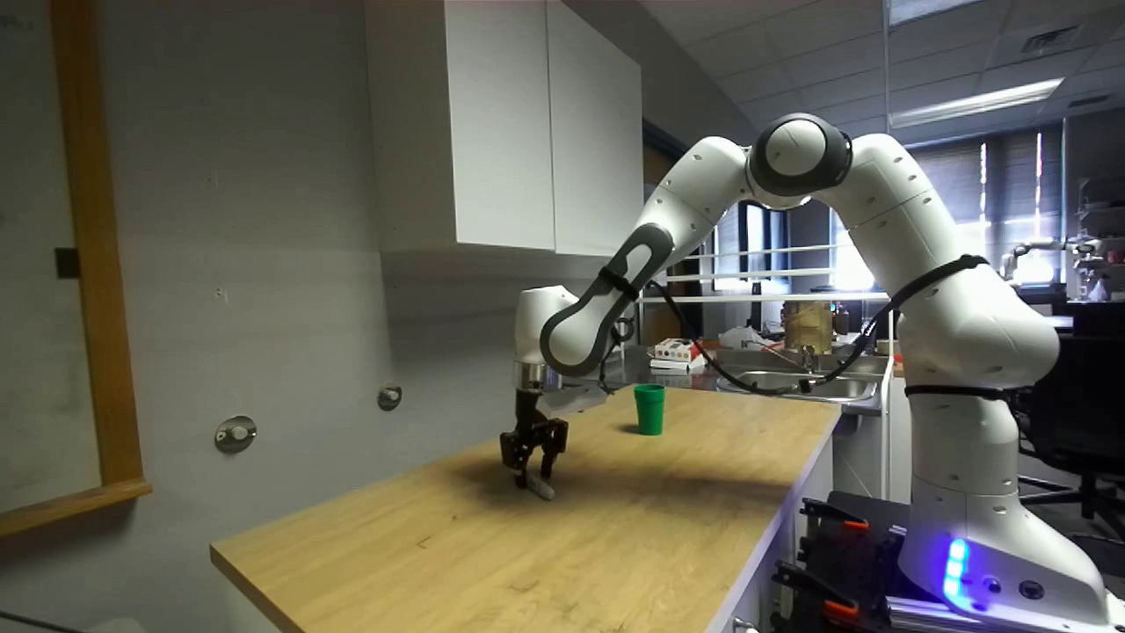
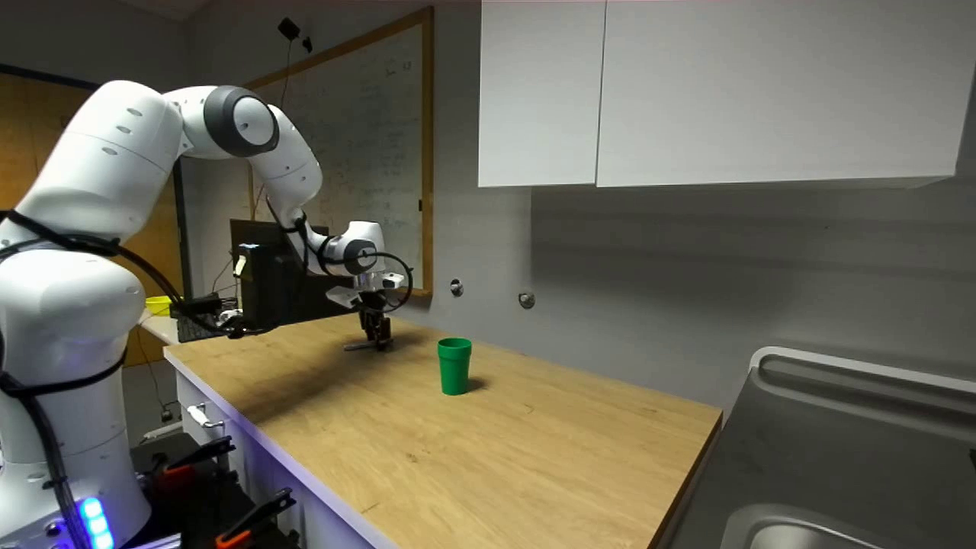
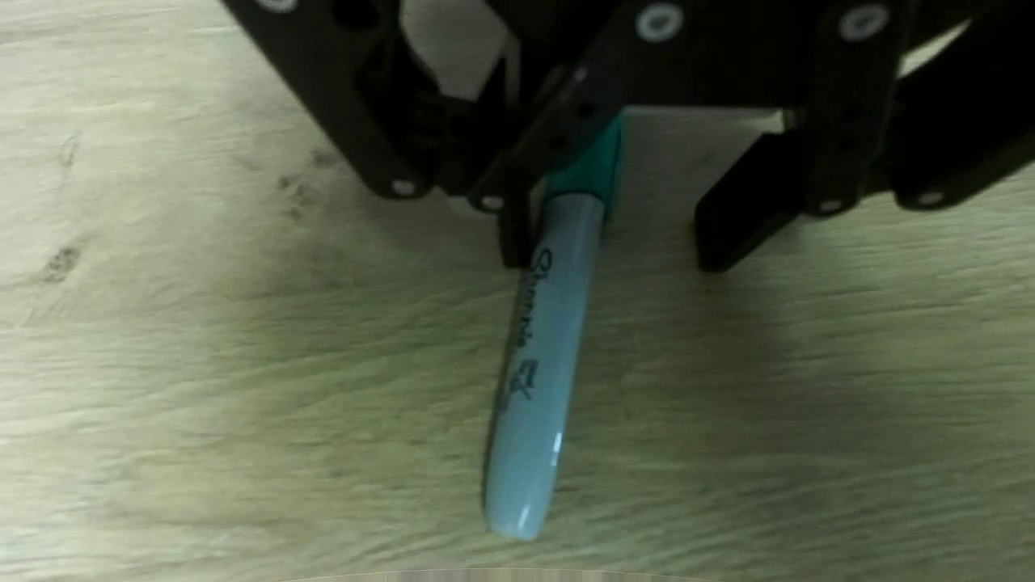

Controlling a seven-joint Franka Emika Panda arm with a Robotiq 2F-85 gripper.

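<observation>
A grey marker with a green cap (image 3: 548, 359) lies on the wooden table, its far end hidden under the gripper in the wrist view. My gripper is low over it and part open, with the marker between its fingers. The left finger is right beside the marker near the cap; a clear gap separates the marker from the right finger (image 3: 742, 208). In exterior view 1 the gripper (image 1: 534, 476) is down at table height around the marker (image 1: 540, 486). A green cup (image 1: 649, 410) stands upright behind it.
The wooden table (image 2: 549, 439) is otherwise bare, with free room at its front and toward the sink end. A wall with a white cabinet (image 1: 501, 127) above runs along the back. A sink (image 1: 833, 389) lies beyond the cup.
</observation>
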